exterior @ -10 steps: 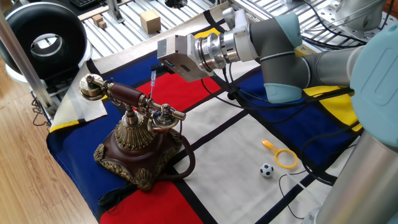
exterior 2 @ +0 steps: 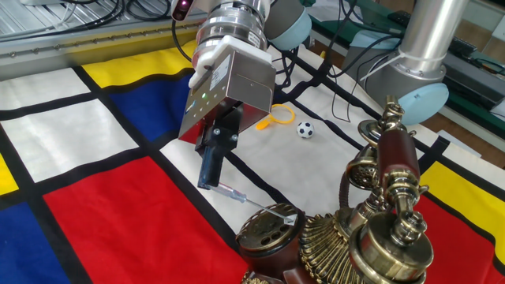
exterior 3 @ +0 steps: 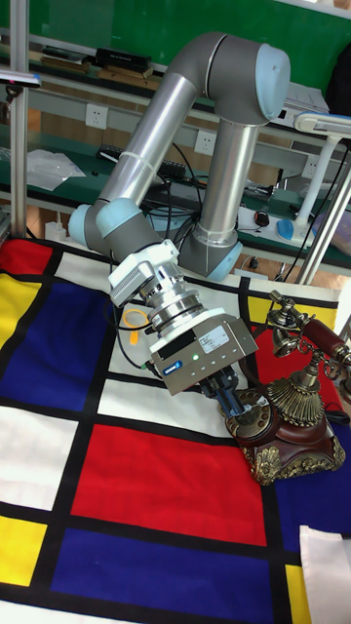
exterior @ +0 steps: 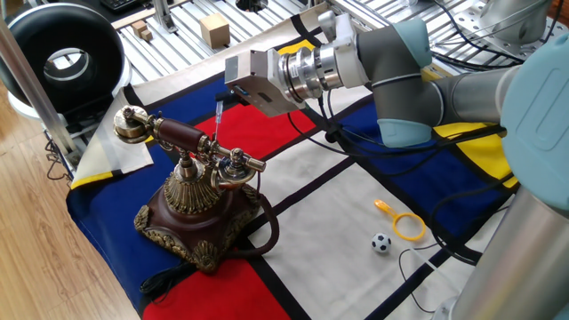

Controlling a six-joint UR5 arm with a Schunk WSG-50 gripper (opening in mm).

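Observation:
An antique-style telephone (exterior: 182, 213) in dark red and brass stands on the cloth, its handset (exterior: 180, 134) resting on the cradle. My gripper (exterior 2: 210, 183) is shut on a thin screwdriver (exterior 2: 230, 192) with a clear handle. From the black fingers (exterior 2: 212, 162) the shaft slants towards the phone's round dial (exterior 2: 267, 231). Its tip appears at or just over the dial's edge; contact cannot be made out. In exterior view 1 the handset partly hides the tool's lower end. Exterior view 3 has the fingers close beside the dial (exterior 3: 247, 419).
A small soccer ball (exterior: 380, 243) and an orange ring-shaped toy (exterior: 408, 226) lie on a white patch of the cloth. Wooden blocks (exterior: 214, 31) sit on the slatted bench behind. Broad red and white areas (exterior 2: 134, 213) beside the phone are clear.

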